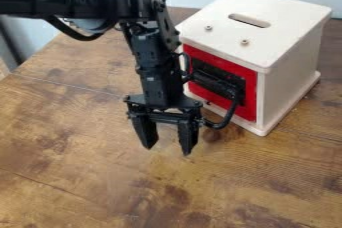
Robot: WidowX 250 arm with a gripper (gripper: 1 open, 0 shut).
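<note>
My black gripper [166, 132] points down over the wooden table in front of a pale wooden box [281, 67], its two fingers apart with nothing visible between them. The box has a slot in its top, two small studs and a red front panel [241, 112] with black fittings, partly hidden behind my arm.
The wooden table [120, 192] is clear to the left and in the foreground. A pale wall stands behind, beyond the table's back edge.
</note>
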